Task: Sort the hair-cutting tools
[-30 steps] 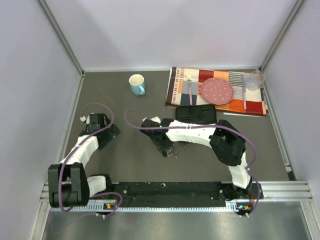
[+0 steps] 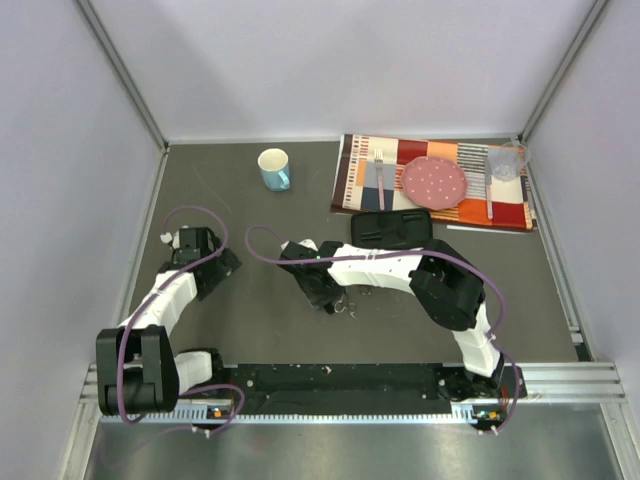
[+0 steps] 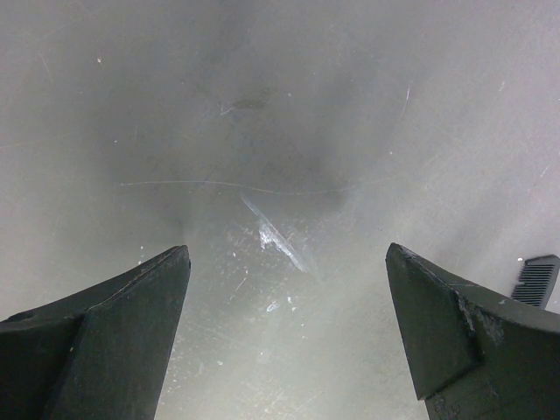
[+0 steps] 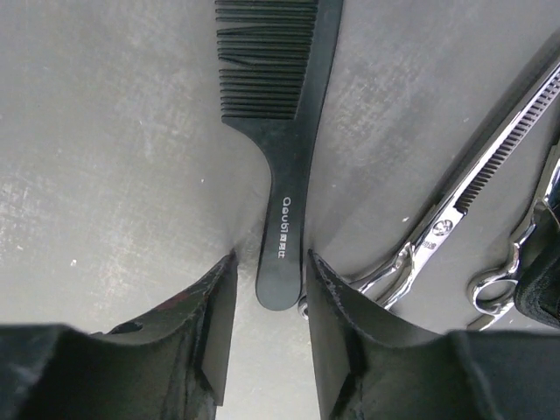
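A black comb (image 4: pixel 284 197) lies flat on the grey table in the right wrist view, its teeth toward the top. My right gripper is part open, one finger on each side of the comb's handle end, with a narrow gap showing beside the handle. Just right of it lie thinning scissors (image 4: pixel 437 227), with a second pair of scissors (image 4: pixel 503 284) at the right edge, partly under something black. In the top view the right arm hides most of these tools. My left gripper is open over bare table at the left, empty.
A black case (image 2: pixel 391 229) lies open behind the right arm. Further back are a patterned placemat (image 2: pixel 410 150) with a pink plate (image 2: pixel 434 182), and a blue mug (image 2: pixel 274 170). A comb-like end (image 3: pixel 535 282) shows at the left wrist view's right edge. The centre-left table is clear.
The right arm has shifted slightly to the left around the tools. My left arm, the case and the tableware have not moved.
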